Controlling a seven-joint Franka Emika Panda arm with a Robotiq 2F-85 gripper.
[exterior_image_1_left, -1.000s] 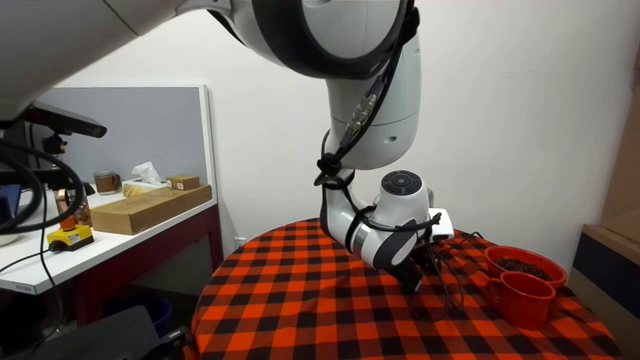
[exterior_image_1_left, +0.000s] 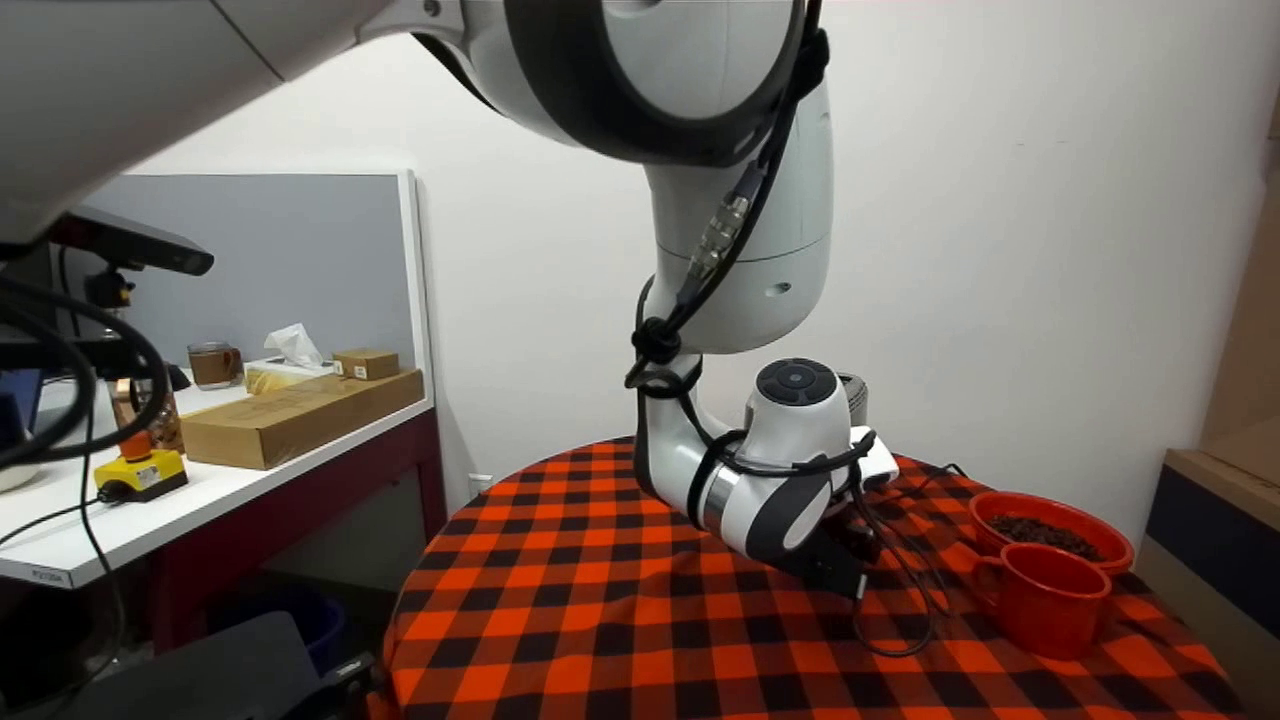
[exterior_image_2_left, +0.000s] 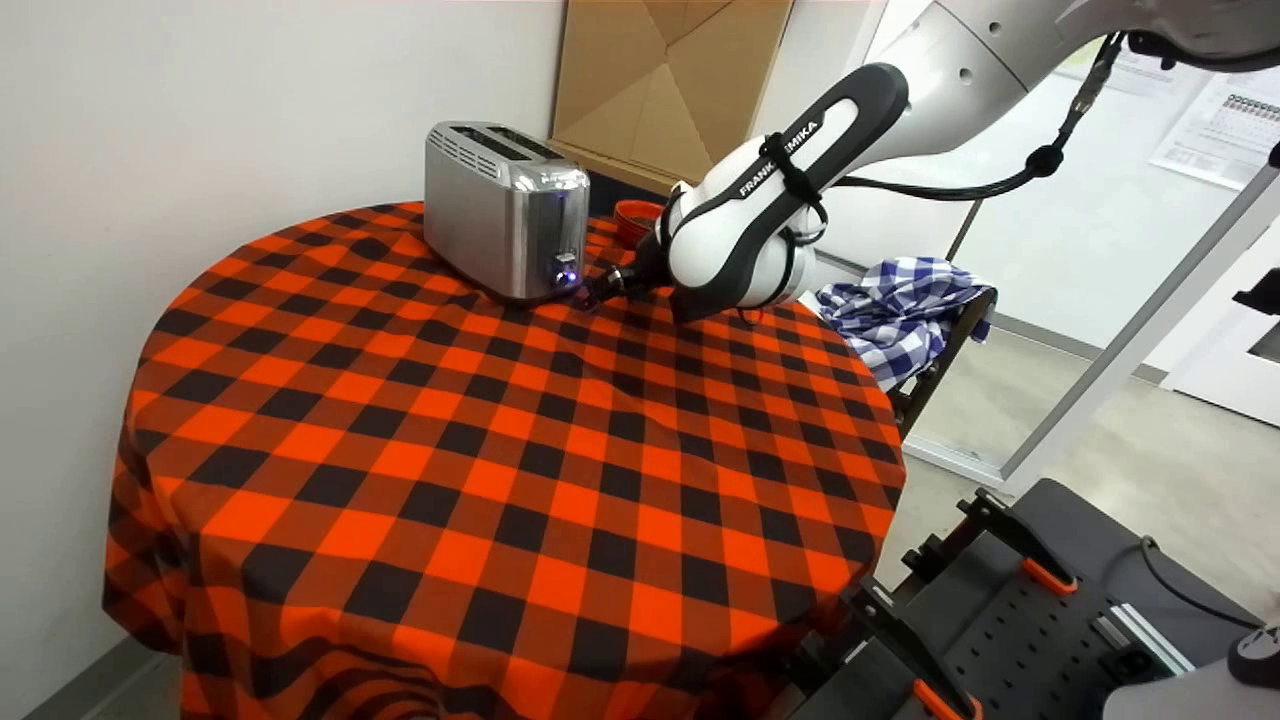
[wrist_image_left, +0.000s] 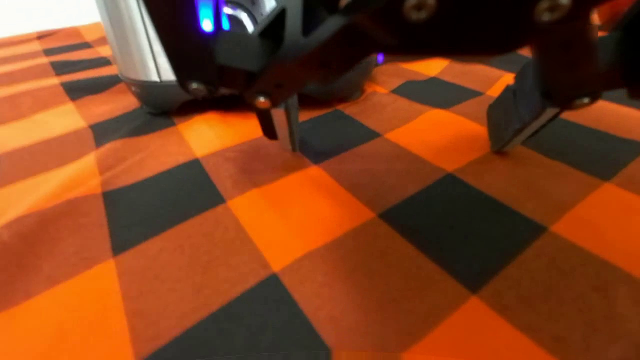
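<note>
A silver toaster (exterior_image_2_left: 486, 228) stands on the checked tablecloth, its control end with a glowing blue light facing my gripper (exterior_image_2_left: 600, 288). In the wrist view my gripper is open, with its two fingertips wide apart and only cloth visible between them. The left finger (wrist_image_left: 292, 123) lies in front of the toaster (wrist_image_left: 123, 42) near its lower front edge; whether it touches cannot be told. The other finger (wrist_image_left: 516, 120) hangs low over the cloth to the right. In the first exterior view the arm's wrist hides most of the toaster.
A red mug (exterior_image_1_left: 1050, 606) and a red bowl (exterior_image_1_left: 1050, 528) holding small dark pieces stand at the table's right side. Black cable loops (exterior_image_1_left: 924, 600) hang near the hand. Much of the checked tablecloth (exterior_image_2_left: 480, 480) is bare.
The hand has moved slightly down and tilted since a second ago, and its cable loop has swung right. The mug and bowl have stayed where they were.
</note>
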